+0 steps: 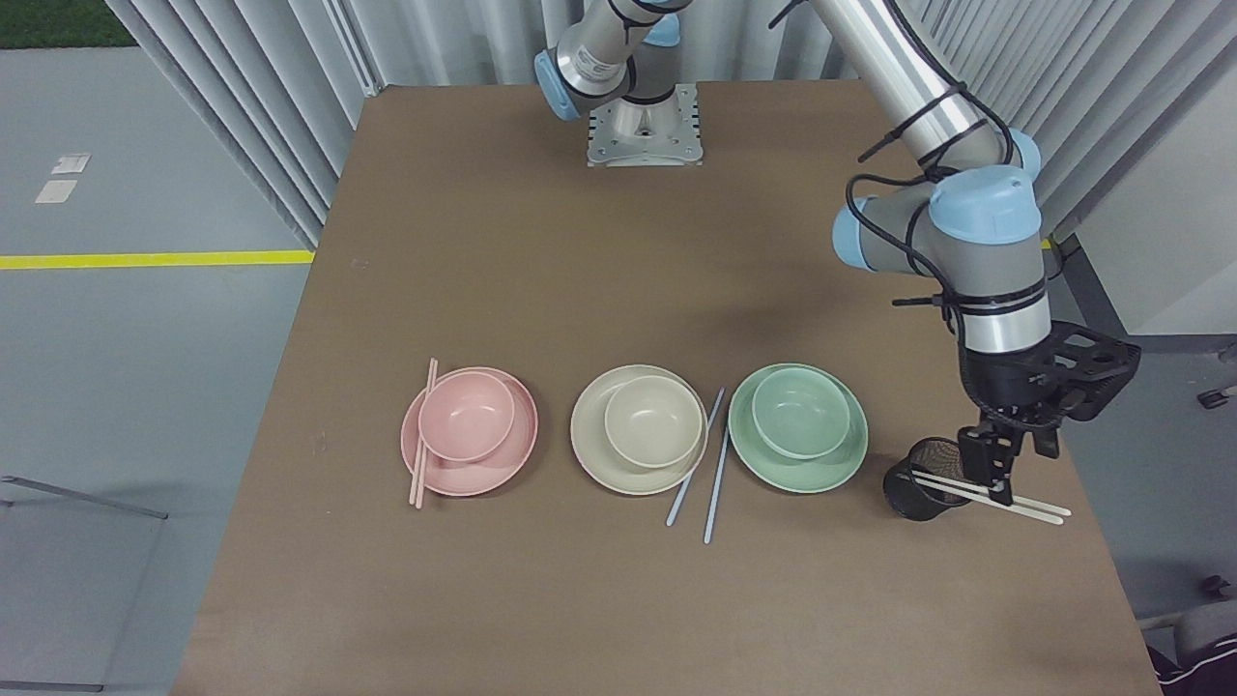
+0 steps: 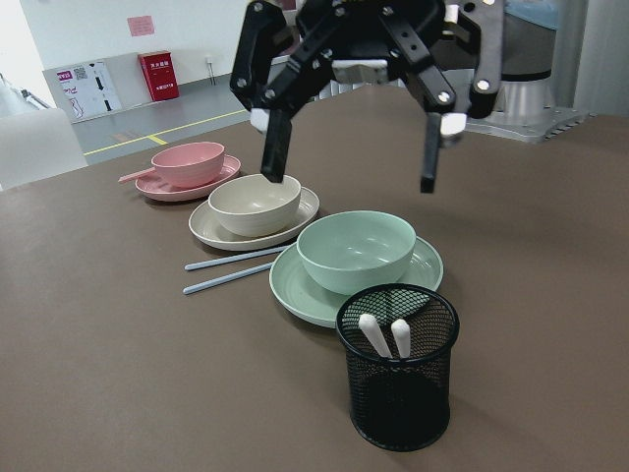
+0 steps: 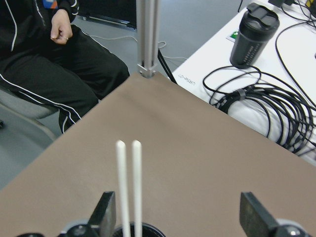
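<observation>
My gripper (image 1: pixel 988 458) hangs above the black mesh cup (image 2: pixel 398 393) at the table's right, its fingers apart with nothing seen held between them in the left view. Two white chopsticks (image 3: pixel 123 187) lean in the cup, upper ends sticking out rightward in the front view; in the wrist view they stand between the two wide-spaced fingertips. To the cup's left are a green bowl on a green plate (image 1: pixel 800 470), two blue chopsticks (image 1: pixel 716 493), a cream bowl on a plate (image 1: pixel 609 464) and a pink bowl on a plate (image 1: pixel 487 470) with pink chopsticks (image 1: pixel 419 476).
The table (image 1: pixel 557 255) is clear behind and in front of the dishes. Beyond its edge in the wrist view are a seated person (image 3: pixel 59 74), a metal post (image 3: pixel 147 34) and a white desk with coiled cables (image 3: pixel 276 113) and a tumbler (image 3: pixel 253 34).
</observation>
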